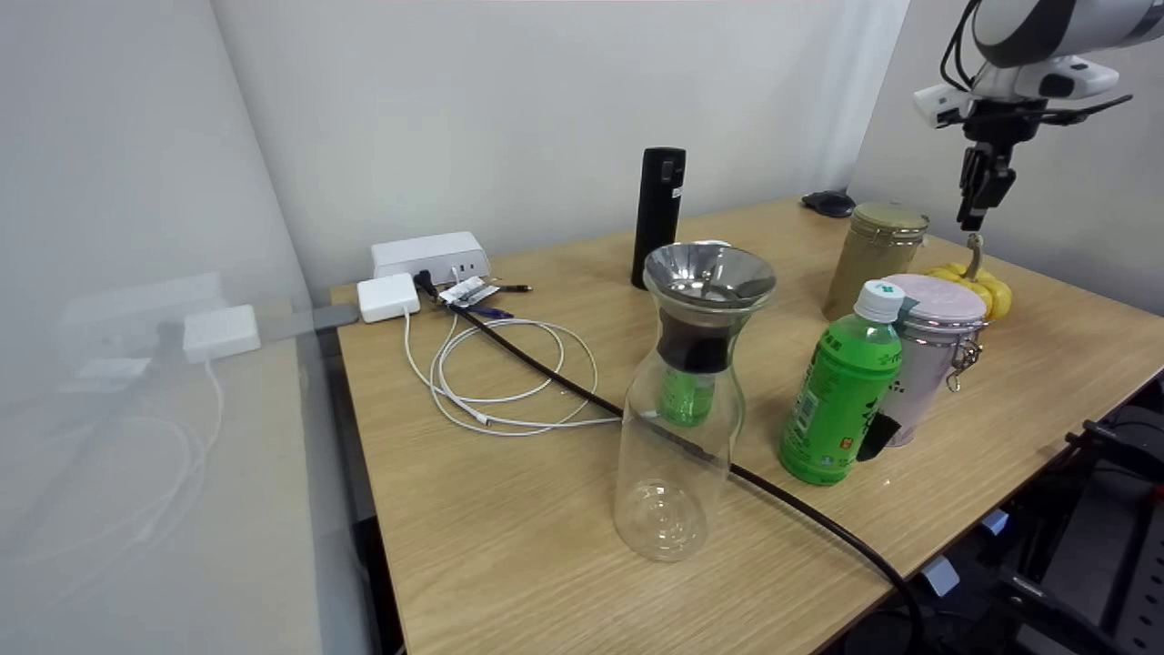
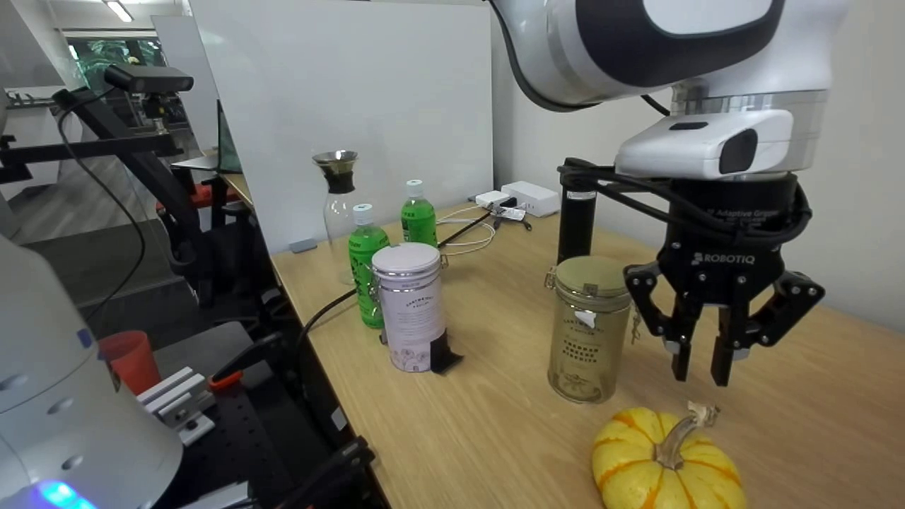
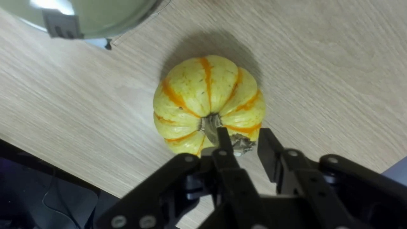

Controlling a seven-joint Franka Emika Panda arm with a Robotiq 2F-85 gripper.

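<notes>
A small yellow pumpkin (image 2: 632,458) with orange stripes sits on the table, its curved stem (image 2: 676,442) pointing up. My gripper (image 2: 701,376) hangs just above the stem in exterior view 2. Its fingers (image 2: 723,356) stand a narrow gap apart, with nothing gripped between them. Seen from the wrist, the gripper overlaps the near part of the pumpkin (image 3: 190,87), and the dry stem tip shows below the gap. Exterior view 1 has the gripper (image 1: 971,222) over the pumpkin (image 1: 995,293), which is partly hidden behind the pink canister.
Close to the pumpkin stands a greenish canister (image 2: 585,348). A pink canister (image 2: 413,314), green bottles (image 1: 837,398) and a glass carafe (image 1: 667,480) stand farther along the table. A black cable (image 1: 807,511) crosses the tabletop. Bare table lies right of the pumpkin.
</notes>
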